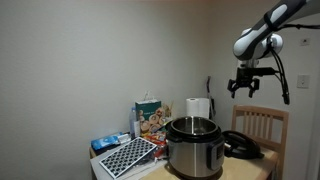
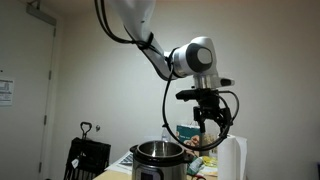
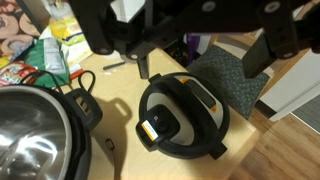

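On the table stands a large steel pressure cooker (image 1: 194, 150), its lid off; the wrist view looks into the empty-looking pot (image 3: 32, 135) at the left. The black and silver lid (image 3: 183, 115) lies flat on the wooden tabletop beside it, and in exterior view 1 the lid (image 1: 241, 145) sits right of the pot. High above the lid, my gripper (image 1: 243, 91) hangs open with nothing between its fingers and touches nothing. In the wrist view, parts of the dark gripper fill the top corners.
A dotted tray (image 1: 127, 157), a grocery bag (image 1: 150, 114) and a paper towel roll (image 1: 197, 107) stand left of and behind the pot. A wooden chair (image 1: 259, 124) is close to the table's right edge. The air around the gripper is clear.
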